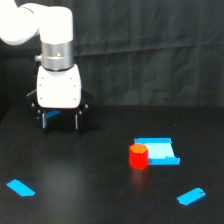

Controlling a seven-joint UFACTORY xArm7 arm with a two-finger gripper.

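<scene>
My white gripper point(61, 122) points down at the upper left of the camera view. Its dark fingers stand wide apart, with nothing visible held between them. A small blue piece point(53, 114) shows behind the left finger, partly hidden by it; how far the fingers are from it in depth cannot be told. To the right, a red block point(138, 156) stands at the front left edge of a blue-edged tray point(154, 139) with a pale floor, and hides part of it.
One flat blue strip point(21, 188) lies at the front left, and another blue strip point(190, 197) at the front right. Bare dark table fills the middle and the front. A dark curtain point(140, 50) hangs behind.
</scene>
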